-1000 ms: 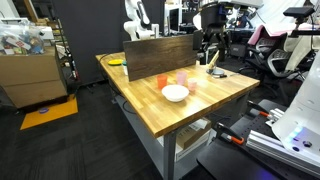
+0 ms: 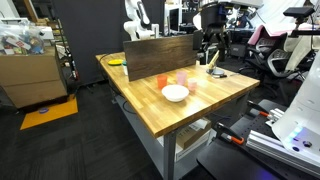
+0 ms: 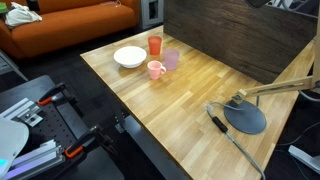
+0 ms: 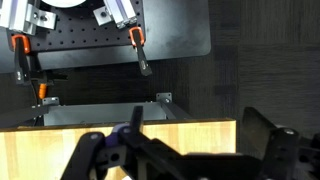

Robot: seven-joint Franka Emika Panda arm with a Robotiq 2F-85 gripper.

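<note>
My gripper (image 2: 211,52) hangs in the air above the table's near right side in exterior view 1. In the wrist view its dark fingers stand wide apart at the bottom, open and with nothing between them. A white bowl (image 3: 130,56) rests on the wooden table (image 3: 190,110). Close by it are an orange cup (image 3: 154,45), a pink mug (image 3: 156,69) and a pale purple cup (image 3: 171,59). All of them are well below the gripper and apart from it.
A lamp with a round grey base (image 3: 244,116) and a wooden arm stands on the table, its cable trailing forward. A dark wooden panel (image 3: 240,40) lines the back. The table's edge (image 4: 190,124) shows below the gripper in the wrist view. The table's front middle is clear.
</note>
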